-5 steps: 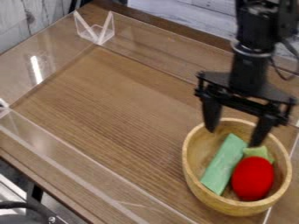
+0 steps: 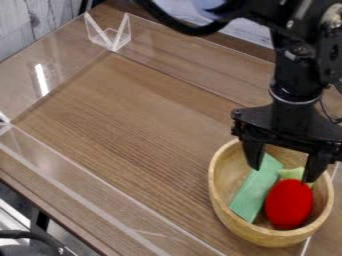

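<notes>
My gripper (image 2: 283,150) is a black two-fingered tool, open, hanging over a light wooden bowl (image 2: 221,185) at the lower right. The bowl holds a green block (image 2: 251,192), a red rounded object (image 2: 289,206) and a light green piece (image 2: 294,172) that is partly hidden. The fingertips are over the back part of the bowl; whether they touch anything is unclear.
The wooden table (image 2: 107,120) is largely clear to the left of the bowl. A white clip-like fixture (image 2: 110,32) stands at the back left, near the table's edge. Dark cables show at the lower left corner.
My gripper has come a little forward and lower over the back part of the bowl. The bowl and its contents look unmoved.
</notes>
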